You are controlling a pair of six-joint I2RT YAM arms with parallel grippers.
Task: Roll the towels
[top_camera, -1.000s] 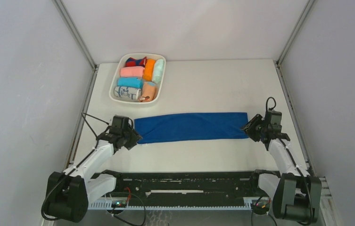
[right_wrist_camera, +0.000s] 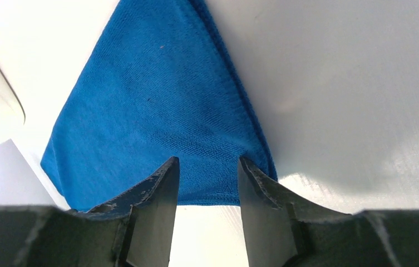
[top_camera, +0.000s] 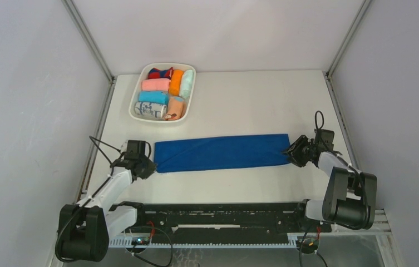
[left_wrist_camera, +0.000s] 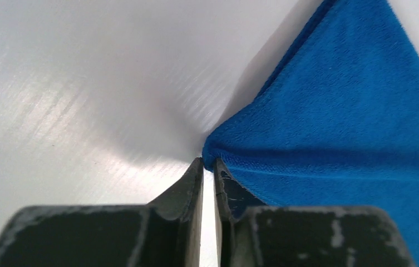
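A folded blue towel [top_camera: 223, 152] lies flat as a long strip across the table, with a slight crease near its left end. At its near left corner is my left gripper, its fingertips nearly together and pinching a bit of the towel [left_wrist_camera: 329, 128]. Over the towel's near right corner, my right gripper is open, its fingers apart. The layered edge of the towel [right_wrist_camera: 157, 105] passes by the right-hand fingertip in the right wrist view. Contact there is hard to judge.
A white bin [top_camera: 132, 114] holding several rolled towels stands at the back left. Behind the strip, the table [top_camera: 262, 103] is bare toward the right. A clear band lies in front of it, up to the near edge.
The left gripper moved left and slightly nearer, and the whole towel shifted left with it. My right arm swung its elbow toward the back, in over the front edge, its gripper staying by the right end.
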